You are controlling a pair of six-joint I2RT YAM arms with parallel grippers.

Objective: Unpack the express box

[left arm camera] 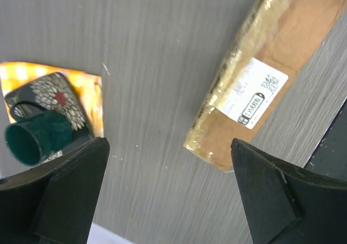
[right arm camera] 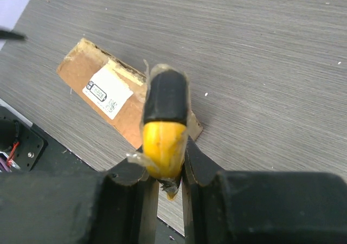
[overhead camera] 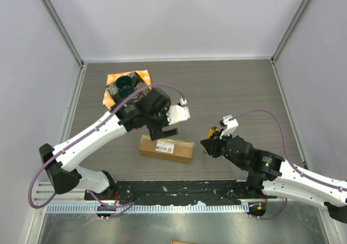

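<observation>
The cardboard express box [overhead camera: 179, 152] lies near the front of the table, its white label [left arm camera: 252, 94] facing up and tape along its edge. Above and behind it, my left gripper [overhead camera: 168, 132] is open; in the left wrist view no object stands between its fingers. To the right of the box, my right gripper is shut on a yellow and black knife [right arm camera: 164, 130], tip pointing down. In the right wrist view the knife covers part of the box's near end. It looks apart from the box in the top view.
At the back left, a dark green mug [left arm camera: 39, 137] stands on a black patterned plate [left arm camera: 60, 102] over an orange checked cloth [left arm camera: 95, 84]. The table's back and right side [overhead camera: 233, 84] are otherwise clear.
</observation>
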